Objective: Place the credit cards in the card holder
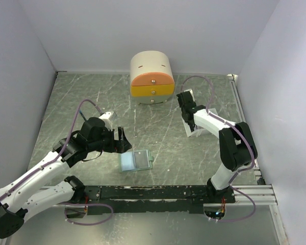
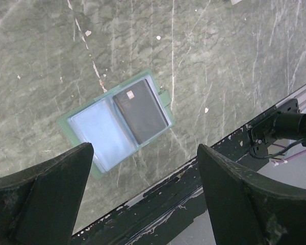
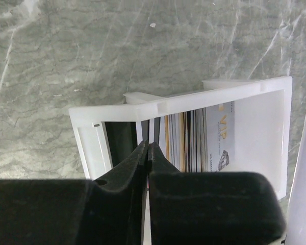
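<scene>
A green-edged card holder (image 1: 135,161) lies on the near middle of the table, with a clear left pocket and a grey right pocket (image 2: 140,109). My left gripper (image 1: 122,140) hovers near it, open and empty, its fingers wide apart in the left wrist view. At the right, a white tray (image 3: 265,132) holds a row of cards (image 3: 188,140), including a "VIP" card (image 3: 219,135). My right gripper is over the tray's left part at the cards, fingertips close together; whether anything is between them is hidden.
A rounded cabinet (image 1: 151,71) with orange and yellow drawers stands at the back. The back left of the marble table (image 1: 143,127) is clear. Walls enclose both sides.
</scene>
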